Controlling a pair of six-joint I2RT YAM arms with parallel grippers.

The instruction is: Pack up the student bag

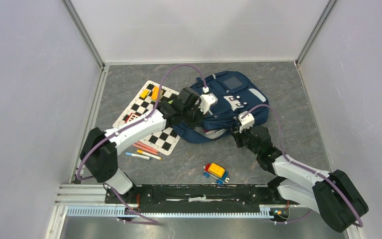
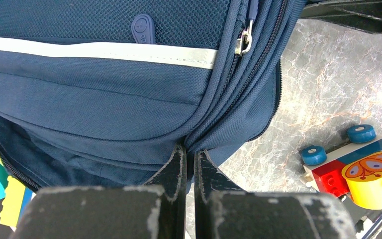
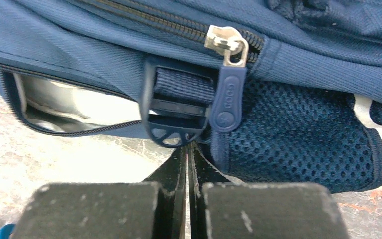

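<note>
The navy student bag [image 1: 238, 99] lies on the back half of the table, its pale-lined opening [image 3: 79, 102] gaping at the lower side. In the left wrist view, my left gripper is shut on a bunched fold of bag fabric beside the zip tracks. At the bag's near edge, my right gripper is shut at the small lower zipper pull, just under the plastic buckle [image 3: 176, 102]. The buckle hides most of that pull. A larger zipper pull [image 3: 228, 97] hangs just above the right fingertips.
A checkered board [image 1: 168, 144] with yellow pieces [image 1: 144, 93] lies left of the bag. Several pens [image 1: 138, 156] lie below it. A toy vehicle [image 1: 216, 171] stands near the front edge. Grey table is free on the right.
</note>
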